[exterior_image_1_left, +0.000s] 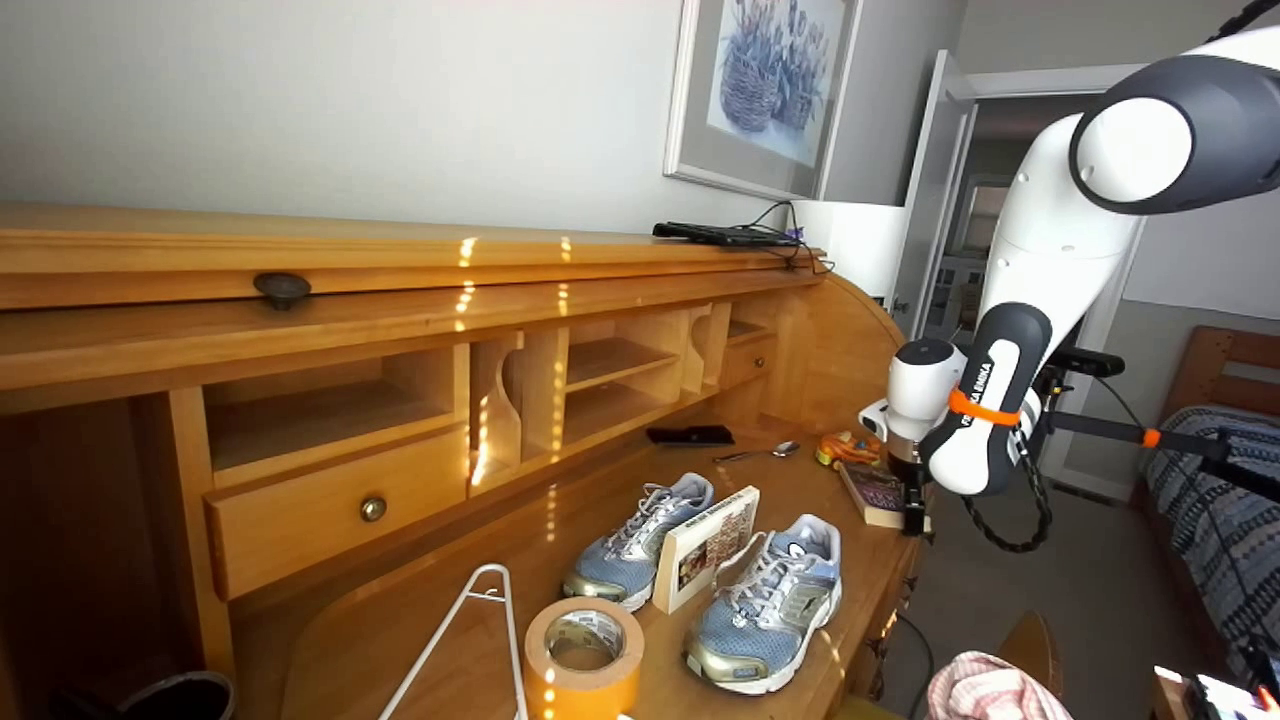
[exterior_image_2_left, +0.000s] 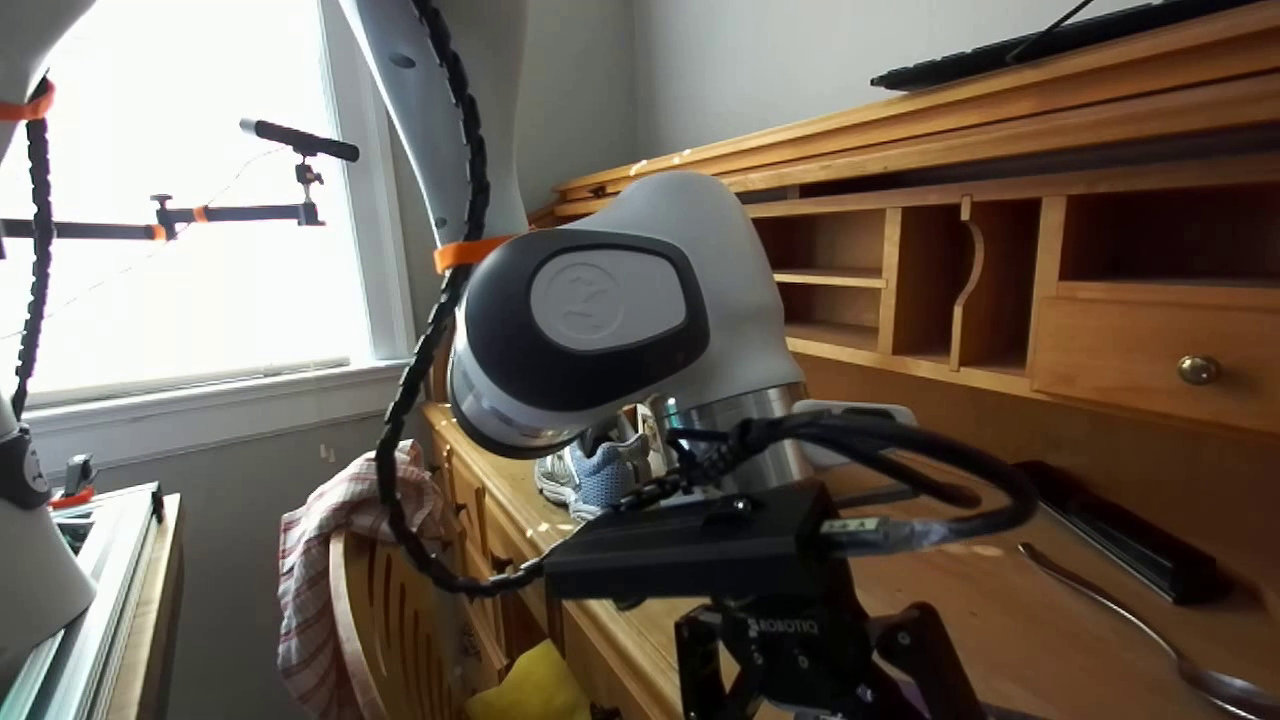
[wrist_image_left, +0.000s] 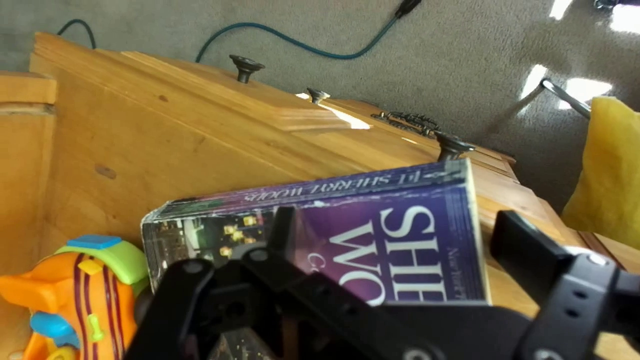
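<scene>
A thick purple paperback book (wrist_image_left: 336, 228) lies flat near the desk's right front edge, its cover up and partly hidden by my gripper in the wrist view. Open fingers of my gripper hang over it, one finger (wrist_image_left: 282, 231) above the cover and the other past the book's end. Nothing is held between them. From the first exterior view, the gripper (exterior_image_1_left: 914, 510) stands at the front side of the book (exterior_image_1_left: 876, 492). Whether a fingertip touches the book, I cannot tell.
An orange toy (wrist_image_left: 90, 300) sits close beside the book. A spoon (exterior_image_1_left: 768, 452) and a black case (exterior_image_1_left: 690, 434) lie farther back. Two grey-blue shoes flank an upright book (exterior_image_1_left: 708, 546), with orange tape (exterior_image_1_left: 584, 666) nearby. A chair with a checked cloth (exterior_image_2_left: 360, 552) stands before the desk.
</scene>
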